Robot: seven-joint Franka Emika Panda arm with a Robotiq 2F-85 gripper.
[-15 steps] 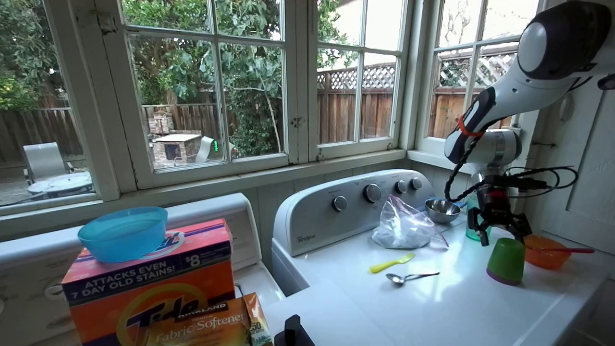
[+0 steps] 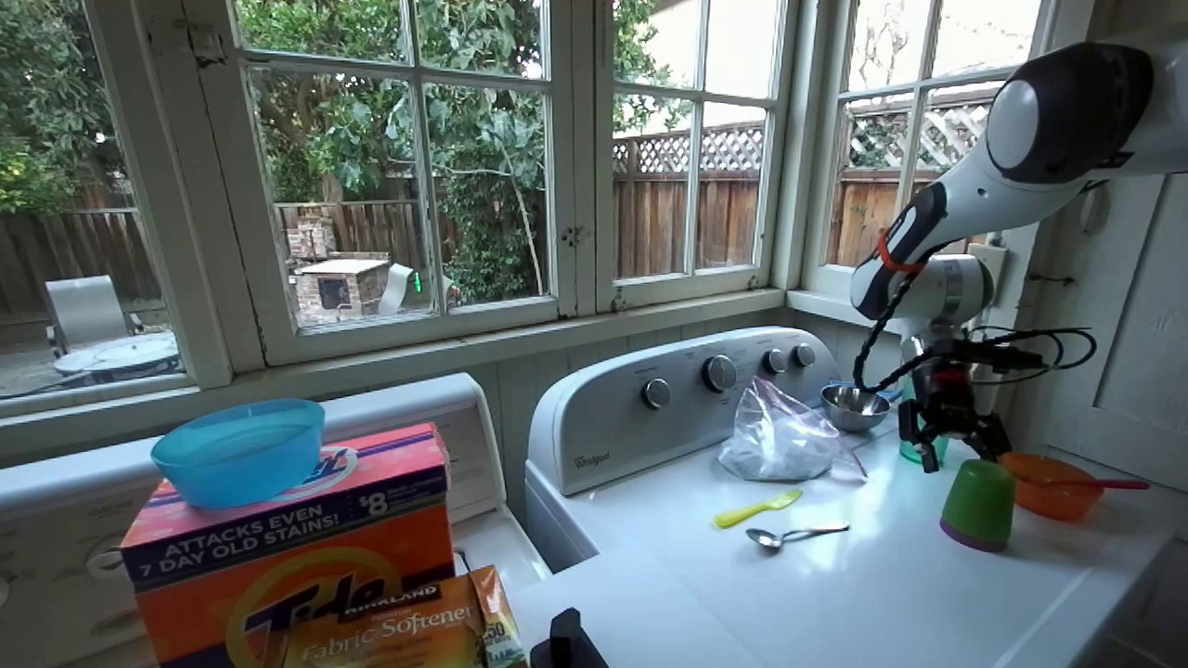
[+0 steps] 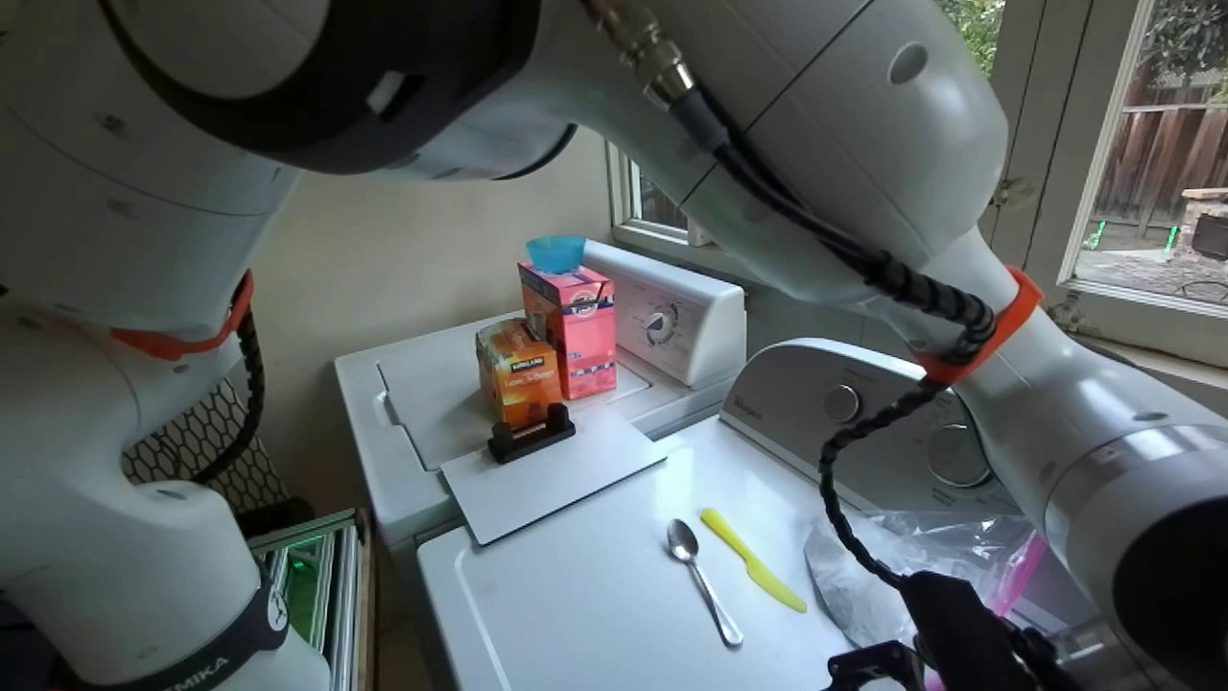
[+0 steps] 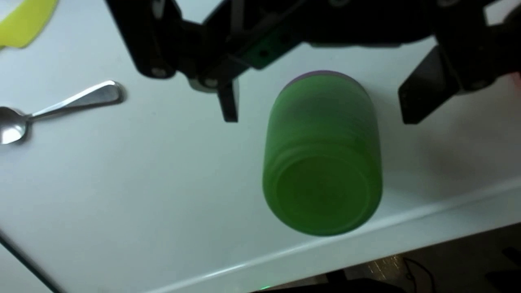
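Observation:
Upside down on the white washer top stands a green cup [image 2: 978, 503] with a purple rim at its base. In the wrist view the cup [image 4: 322, 156] sits below and between the spread fingers, apart from both. My gripper [image 2: 960, 445] is open above and just behind the cup in exterior view 1, with nothing held. From the wrist, the open gripper shows one finger on each side of the cup. Exterior view 2 cuts the gripper off at the lower edge and leaves the cup out.
An orange bowl [image 2: 1052, 486] with a reddish utensil is right of the cup. A clear bag [image 2: 780, 440], metal bowl [image 2: 855, 407], yellow knife [image 2: 757, 508] and spoon [image 2: 793, 538] lie leftward. The washer's front edge [image 4: 220, 271] runs close to the cup. The front middle is clear.
The arm and gripper have shifted slightly left in exterior view 1. The green cup stands where it was, and the gripper remains open.

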